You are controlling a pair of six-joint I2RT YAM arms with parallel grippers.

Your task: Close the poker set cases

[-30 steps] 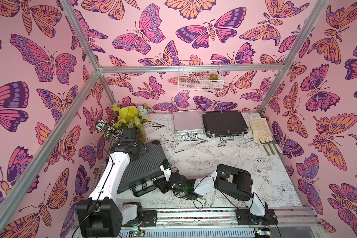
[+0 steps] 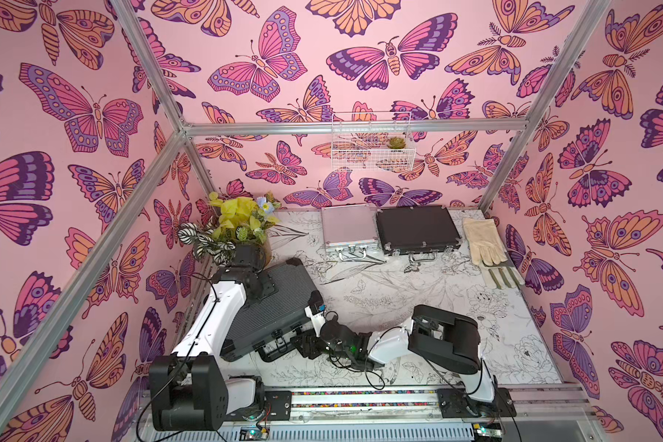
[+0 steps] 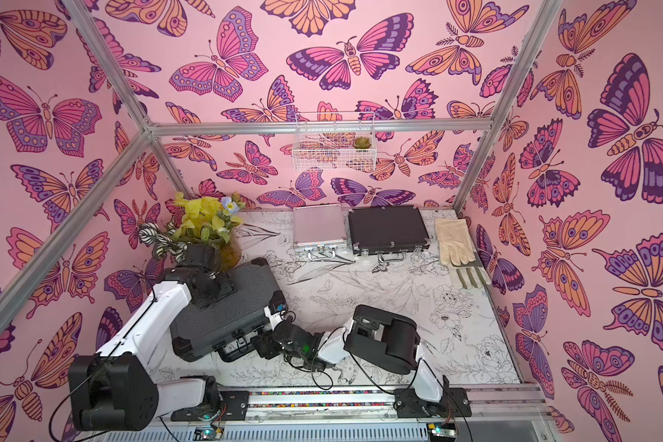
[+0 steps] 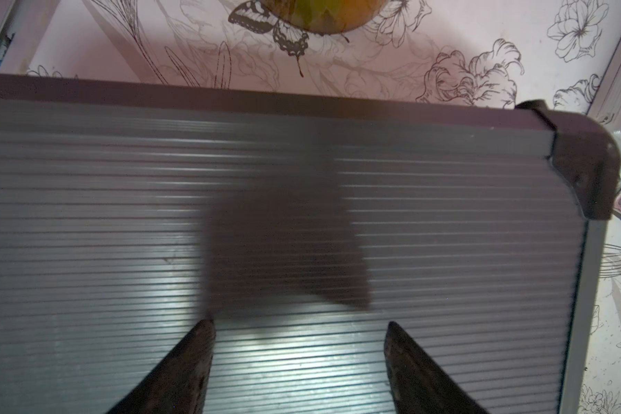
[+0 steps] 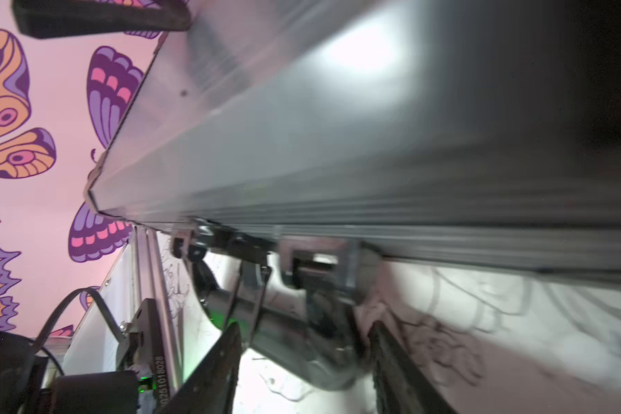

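A large dark ribbed case point(image 2: 269, 316) lies closed-looking at front left, angled on the table. My left gripper hangs over its lid, fingers apart with nothing between them. My right gripper is low at the case's front side, open, with the black handle and a latch point(image 5: 324, 265) just beyond its fingertips; contact is unclear and that view is partly blurred. At the back, a silver case point(image 2: 348, 224) and a black case point(image 2: 417, 226) lie with lids down, handles toward the front.
A vase of yellow flowers point(image 3: 206, 217) stands at the back left, close behind my left arm. Beige gloves point(image 3: 455, 243) lie at the right edge. A wire basket point(image 2: 372, 158) hangs on the back wall. The table's centre and right are otherwise clear.
The dark case has shifted slightly rightward since a second ago. My right arm moved a little right. My left gripper has moved slightly toward the front.
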